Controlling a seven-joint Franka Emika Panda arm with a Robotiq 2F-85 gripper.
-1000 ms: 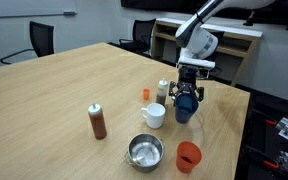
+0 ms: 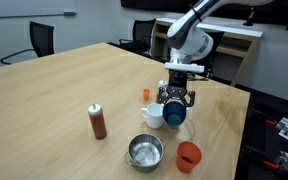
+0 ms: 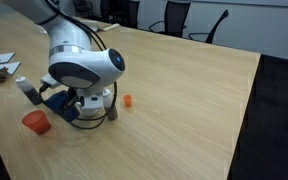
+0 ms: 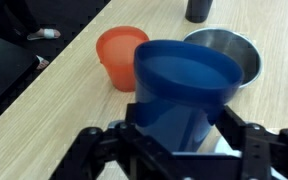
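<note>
A dark blue cup (image 4: 174,115) sits tilted between my gripper's fingers; its wide rim fills the middle of the wrist view. My gripper has one finger on each side of the cup and appears shut on it. In exterior view 1 the blue cup (image 2: 174,113) hangs under the gripper, right beside a white mug (image 2: 154,116). Whether cup and mug touch cannot be told. From the other side, the arm partly covers the blue cup (image 3: 62,105).
Toward the front of the table stand a metal bowl (image 2: 145,151) and a red cup (image 2: 188,157). A brown bottle with a light cap (image 2: 97,123) is at the left, and a small orange item (image 2: 146,94) lies behind the mug. Much of the left tabletop is bare.
The blue cup has travelled with my gripper to the left and slightly forward, closer to the white mug. The mug, bowl and red cup have stayed in place.
</note>
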